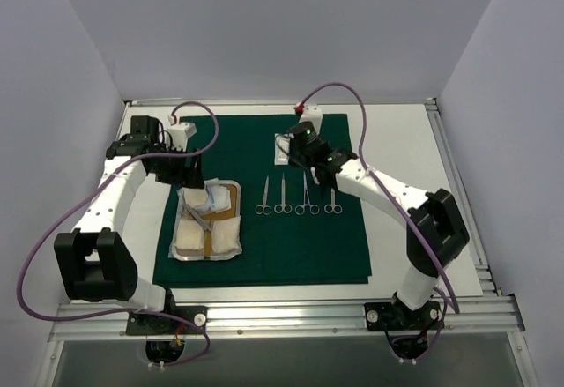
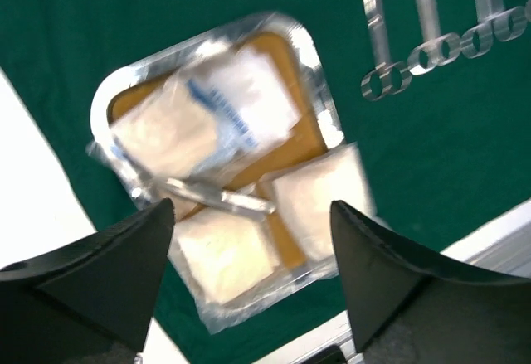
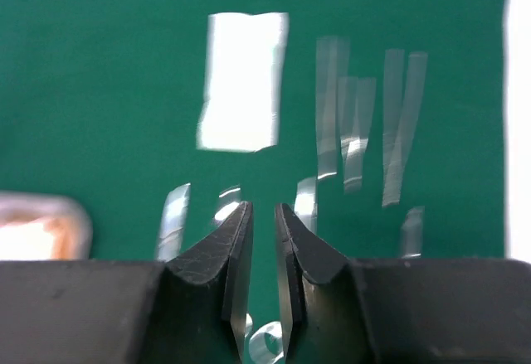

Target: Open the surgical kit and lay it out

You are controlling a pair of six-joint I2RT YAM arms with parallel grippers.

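A metal tray [image 1: 240,228] lies at the left of the green cloth [image 1: 291,255]. White gauze packs [image 2: 220,252] fill it, along with a blue-marked packet [image 2: 220,115] and metal tweezers [image 2: 220,198]. My left gripper hangs above the tray, parted, with nothing held between its fingers. Several scissor-like instruments [image 1: 283,195] stand in a row right of the tray. Behind them is a white packet [image 1: 282,149], also plain in the right wrist view. My right gripper is over the instruments, its fingers slightly apart and empty; the view there is blurred.
Long thin strips of metal [image 3: 402,123] lie right of the white packet in the right wrist view, too blurred to name. Bare cloth lies in front of the instruments. White table [image 1: 405,140] is clear at the right.
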